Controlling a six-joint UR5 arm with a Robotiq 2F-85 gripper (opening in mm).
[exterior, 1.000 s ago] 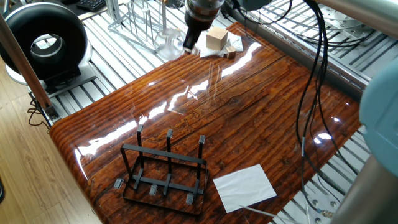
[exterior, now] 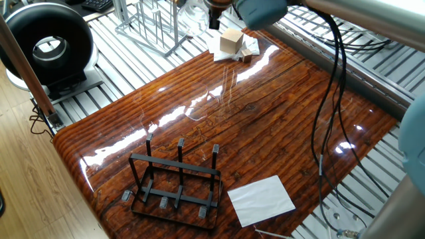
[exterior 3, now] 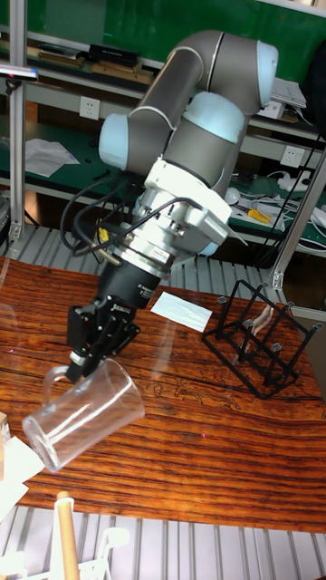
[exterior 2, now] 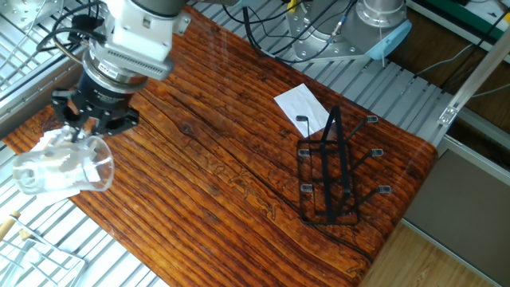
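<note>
A clear glass mug (exterior 3: 85, 414) hangs tilted, nearly on its side, above the far end of the wooden table. My gripper (exterior 3: 89, 360) is shut on it on the handle side; the exact contact is hard to make out through the glass. In exterior view 2 the mug (exterior 2: 64, 166) appears at the left, just below the gripper (exterior 2: 94, 127). Only part of the mug (exterior: 193, 18) and the dark gripper tip (exterior: 214, 20) show at the top of exterior view 1. A black wire rack (exterior: 176, 189) with several upright prongs stands empty at the opposite end.
A white sheet (exterior: 261, 200) lies flat beside the rack. Two cardboard boxes, the larger box (exterior: 231, 41) and a small box (exterior: 246, 56), sit on white paper near the mug. A metal rack (exterior: 154, 28) stands beyond the table edge. The table's middle is clear.
In exterior view 1 my gripper and the mug have moved toward the top of the picture and slightly right. The black rack, sheet and boxes have stayed put.
</note>
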